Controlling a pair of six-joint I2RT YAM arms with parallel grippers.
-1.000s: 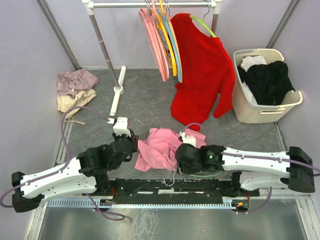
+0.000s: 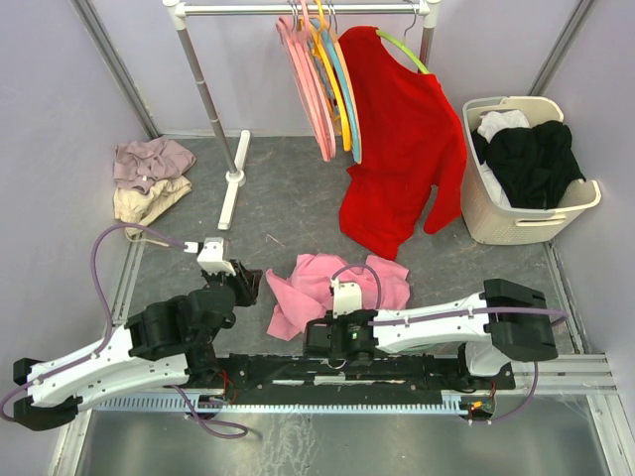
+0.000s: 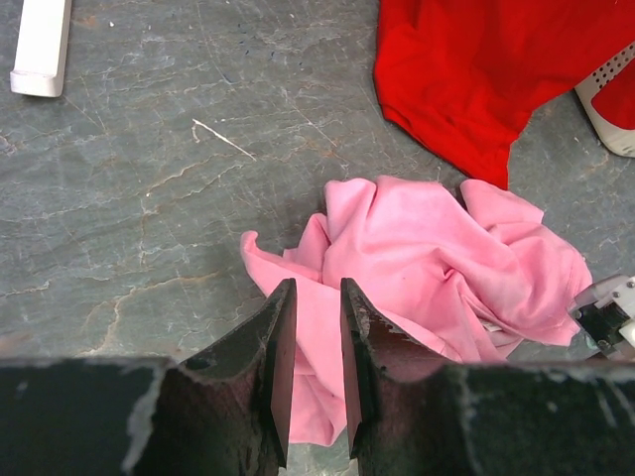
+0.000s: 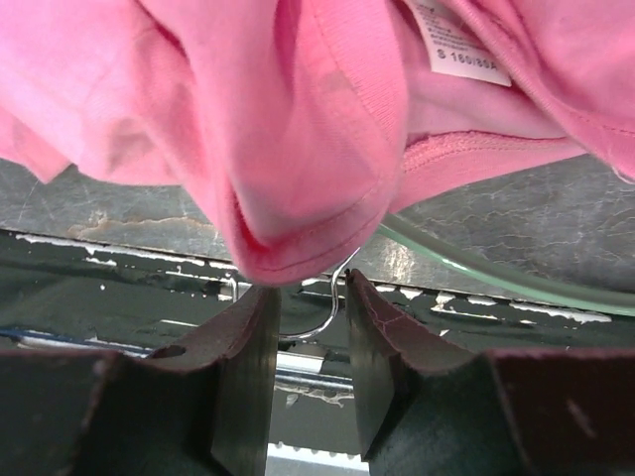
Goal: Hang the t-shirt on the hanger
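The pink t-shirt [image 2: 313, 278] lies crumpled on the grey floor between my two arms. A green hanger [image 4: 496, 273] passes under its near edge, most of it hidden by the cloth, and its metal hook [image 4: 332, 307] sticks out toward my right gripper. That gripper is part open, its fingers either side of the hook near the shirt's lower fold; whether they touch the hook is unclear. To the left of the shirt, above the floor, my left gripper stands part open with nothing between its fingers, the pink cloth showing beyond them.
A rack [image 2: 228, 8] at the back carries several empty hangers [image 2: 337, 79] and a red shirt [image 2: 402, 139]. A laundry basket [image 2: 516, 228] with dark and white clothes stands at the right. Folded clothes [image 2: 149, 183] lie at the left, with bare floor between.
The right arm has moved left to the hanger's hook by the shirt's near edge. My left gripper has shifted slightly left, away from the shirt. The shirt's left edge has settled a little leftward.
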